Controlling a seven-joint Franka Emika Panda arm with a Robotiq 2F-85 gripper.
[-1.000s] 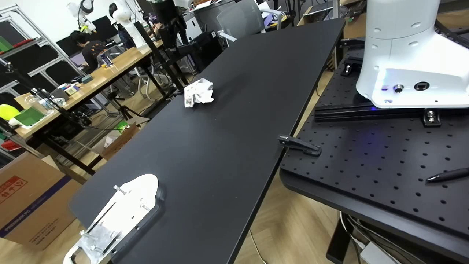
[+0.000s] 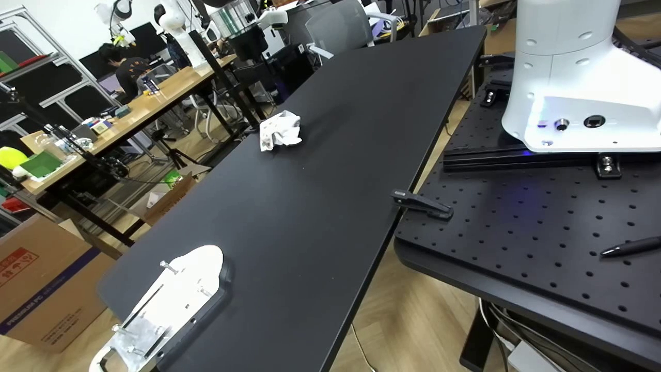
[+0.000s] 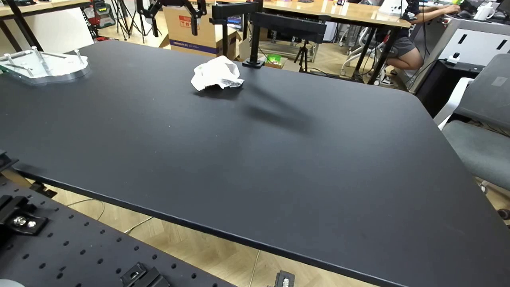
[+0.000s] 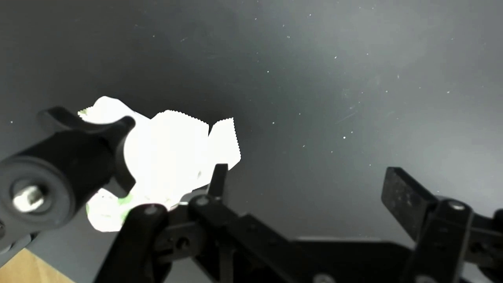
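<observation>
A crumpled white tissue (image 2: 280, 130) lies on the black table (image 2: 297, 217) near its far edge. In exterior view 2 the same tissue (image 3: 217, 73) sits just in front of a black post. My gripper (image 3: 174, 31) hangs at the top of that view, its fingers spread wide and empty. From the wrist, the tissue (image 4: 172, 151) shows left of centre, its lower right part hidden behind the left finger. The open gripper has only bare tabletop between its fingertips. In exterior view 1 the fingers are hard to make out against the dark background.
A white plate with upright pegs (image 2: 179, 291) rests at one end of the table. A black post (image 3: 253, 52) with arms rises close behind the tissue. A black cylindrical part (image 4: 70, 160) covers some of the tissue in the wrist view. Elsewhere the tabletop is clear.
In exterior view 1 the arm's end has shifted down and slightly right in the picture, showing more of its silver-green wrist. The tissue and the pegged plate have stayed put.
</observation>
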